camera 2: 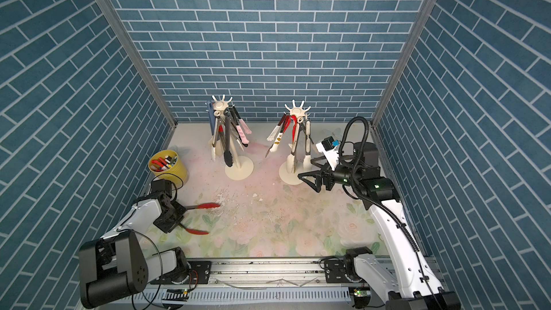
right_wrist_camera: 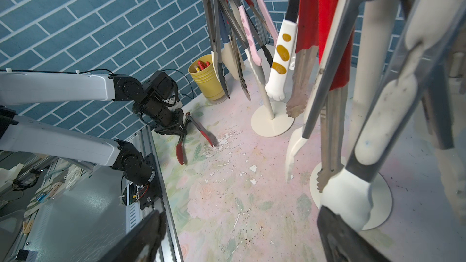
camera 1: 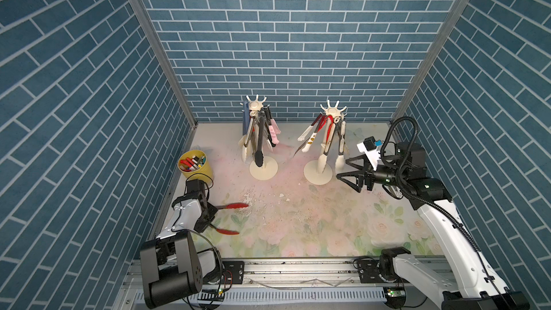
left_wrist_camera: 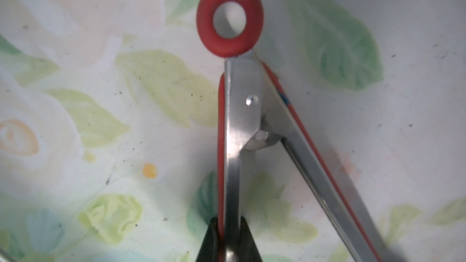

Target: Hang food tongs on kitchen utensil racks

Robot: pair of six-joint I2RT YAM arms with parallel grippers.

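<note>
The red-tipped tongs point(camera 1: 234, 205) are spread at the table's left front, legs apart, tips pointing right. In the left wrist view, my left gripper is shut on one metal leg of the tongs, below the red ring point(left_wrist_camera: 230, 18) at their hinge end. Whether the tongs touch the table is hard to tell. Two cream racks stand at the back: the left rack point(camera 1: 263, 168) and the right rack point(camera 1: 318, 172), both hung with several tongs. My right gripper is open and empty, just right of the right rack.
A yellow bucket point(camera 1: 202, 170) of mostly red items stands behind the left gripper. White crumbs point(camera 1: 248, 203) lie beyond the red tips. The table's middle and front right are otherwise clear. Tongs hanging from the right rack, including a white-tipped pair point(right_wrist_camera: 347, 194), crowd the right wrist view.
</note>
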